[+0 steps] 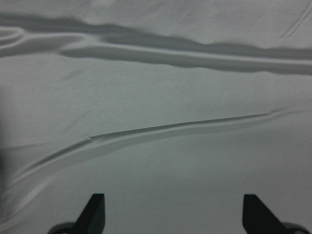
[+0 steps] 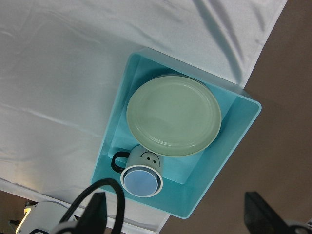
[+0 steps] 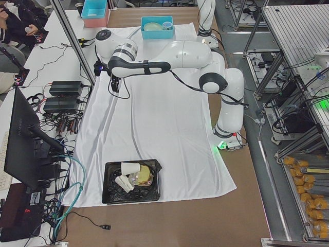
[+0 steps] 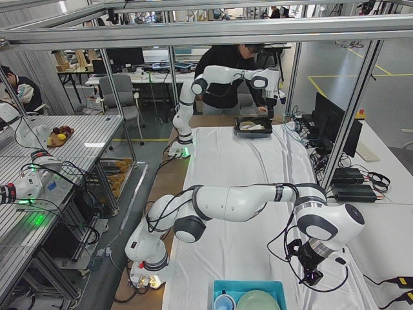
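Note:
A blue bin (image 2: 229, 146) at one cloth end holds a green plate (image 2: 173, 114) and a smiley mug (image 2: 148, 161) with a blue cup inside. My right gripper hangs above that end, open and empty. My left gripper is open over bare, creased white cloth (image 1: 195, 92). At the other end, a black tray (image 3: 108, 190) holds white items and a clear package with yellowish contents; exactly what these are is unclear.
The cloth's middle is clear beneath the raised arms. A monitor (image 3: 25, 144), cables and black boxes (image 3: 66, 88) line one side; metal frames (image 4: 368, 64) stand around the table. A person (image 4: 226, 97) is beyond the tray end.

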